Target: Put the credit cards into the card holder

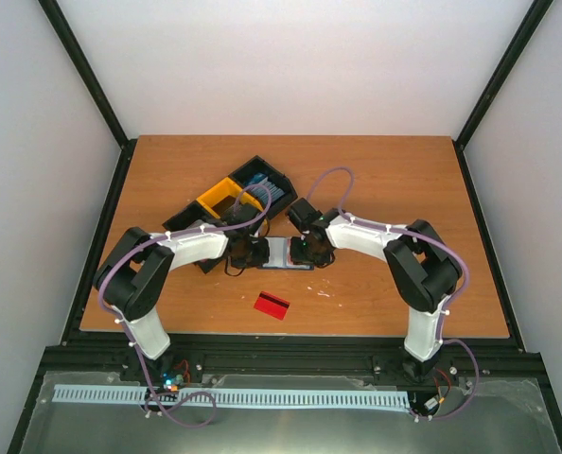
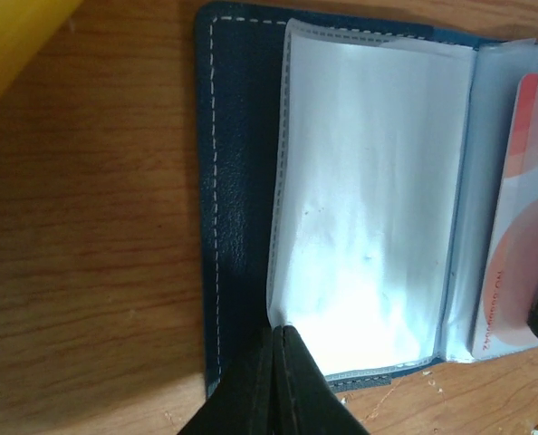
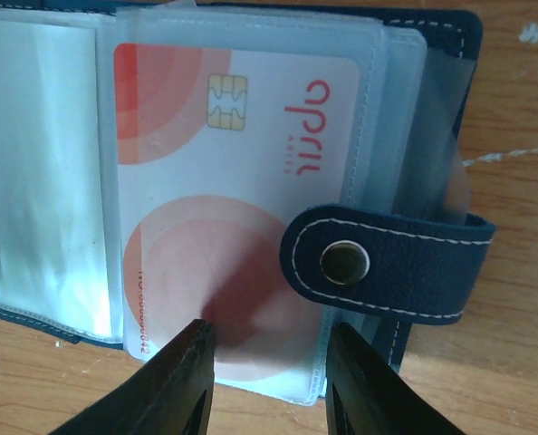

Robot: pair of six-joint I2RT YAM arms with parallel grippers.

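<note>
The dark blue card holder (image 2: 239, 181) lies open, with an empty clear sleeve (image 2: 360, 181) on the left and a white-and-pink april card (image 3: 233, 136) inside the right sleeve stack, beside a snap strap (image 3: 387, 267). My left gripper is shut at the lower left edge of the empty sleeve, nothing visible between its fingers. My right gripper stands open over the lower part of the card's sleeve, near the strap. A red card (image 1: 272, 305) lies on the table in front of the holder.
A black organizer with a yellow tray (image 1: 215, 194) and blue items sits behind the arms on the wooden table (image 1: 395, 170). The table's right and back right are clear.
</note>
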